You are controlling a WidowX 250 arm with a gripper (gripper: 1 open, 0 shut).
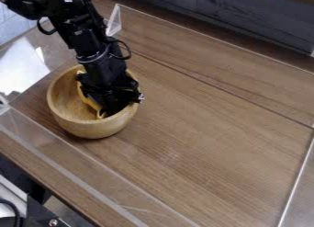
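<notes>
A round wooden bowl (86,123) stands on the left part of the table. My black arm reaches down from the upper left, and its gripper (113,102) sits down in the bowl's right half. Something yellow-orange (87,94) shows inside the bowl at the left of the gripper, mostly hidden behind it. The fingertips are dark against the bowl's inside, so I cannot see whether they are shut or what is between them.
The wooden tabletop (215,130) is bare to the right and behind the bowl. Clear panels run along the table's left and right edges, and a dark plank wall stands at the back.
</notes>
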